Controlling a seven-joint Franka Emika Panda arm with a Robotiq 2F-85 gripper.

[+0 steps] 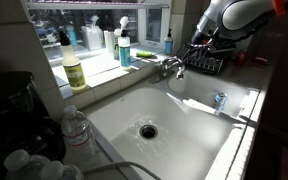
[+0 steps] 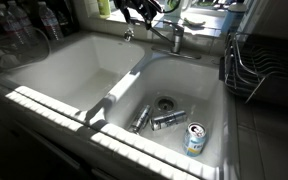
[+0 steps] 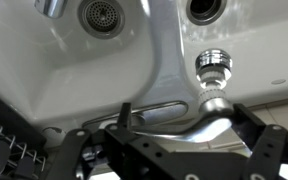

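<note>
My gripper is open over the back of the double sink; its two fingers stand wide apart in the wrist view. The chrome faucet shows in the gap between them, and I cannot tell whether either finger touches it. In exterior view 2 the gripper's dark body reaches in from the top, beside the faucet. An upright blue and white can stands in the right basin. Two silver cans, one beside the other, lie near its drain.
The other basin looks empty. A dark wire dish rack stands right of the sink. On the sill are a yellow bottle, a blue soap bottle and others. Several clear water bottles crowd the near counter, one beside the sink.
</note>
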